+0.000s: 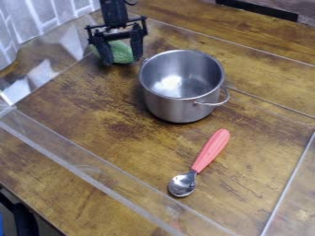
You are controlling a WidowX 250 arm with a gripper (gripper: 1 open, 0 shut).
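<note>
My black gripper [116, 39] is at the upper left, over a pale green oblong object [121, 53] that it partly hides. Whether the fingers are open or shut on it I cannot tell. A steel pot [182, 85] with side handles stands right of it. A scoop or spoon with a pink handle [211, 148] and a metal head [182, 184] lies at the lower right.
The wooden table [110, 157] is otherwise clear at the lower left and at the right. A clear, reflective strip runs along the left side and along the right edge.
</note>
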